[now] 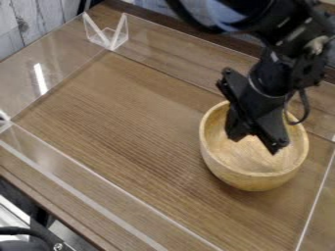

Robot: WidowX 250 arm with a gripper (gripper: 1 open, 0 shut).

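A round tan wooden bowl [246,169] sits at the right of the wooden table. My black gripper [257,137] reaches down from the top right over the bowl, its tip low at the bowl's inside. It looks shut, with nothing seen between its fingers. The bowl's back part is partly hidden behind it.
The left and middle of the table [112,127] are clear. A small clear wire-like object [108,31] stands at the back left. Pale edges of clear plastic sheet run along the left and right of the table.
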